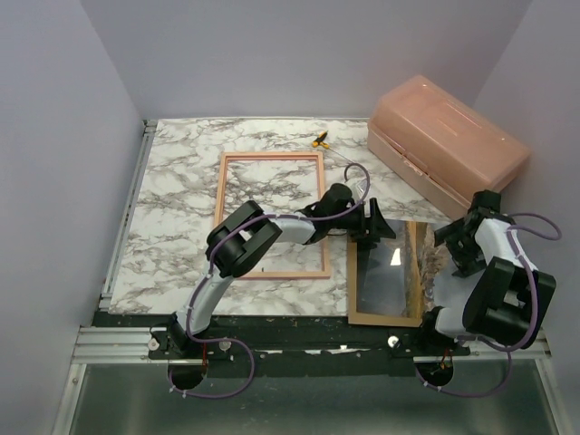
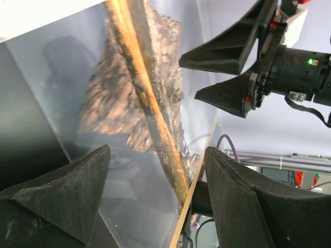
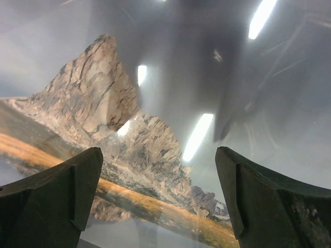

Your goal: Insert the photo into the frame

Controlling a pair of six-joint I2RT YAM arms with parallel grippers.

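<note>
The photo (image 1: 433,267), a rocky landscape with an orange strip, lies under glossy clear sheeting at the front right, on or beside a wooden-edged panel (image 1: 385,319). My left gripper (image 1: 372,222) is over that panel's upper left, fingers apart, with nothing visible held; its wrist view shows the photo between and beyond its fingertips. My right gripper (image 1: 453,234) hangs open over the photo's right part; its wrist view shows only photo and glossy surface between the fingers. An empty light wooden frame (image 1: 323,258) lies at the centre-left, partly hidden by the left arm.
A large pink box (image 1: 449,136) fills the back right, just behind the photo. A small yellow-black tool (image 1: 321,140) lies at the back. Walls surround the marble table (image 1: 172,208), whose left part is clear.
</note>
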